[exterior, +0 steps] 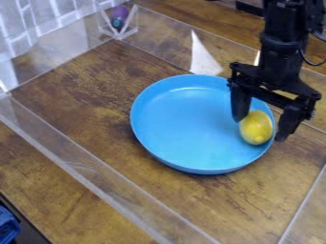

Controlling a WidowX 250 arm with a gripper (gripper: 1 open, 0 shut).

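Observation:
A black gripper (268,97) reaches down from the top right over a light blue round plate (192,124). Its two fingers stand apart, one at each side above a yellow oval object (254,129) that rests on the plate's right part. Whether the fingertips touch the yellow object cannot be told.
Bare wooden surface lies left of the plate and below it. A white triangular piece (204,54) stands behind the plate. A small purple-and-green object (120,17) sits at the top, and clear strips edge the work area. A blue item shows at the bottom left corner.

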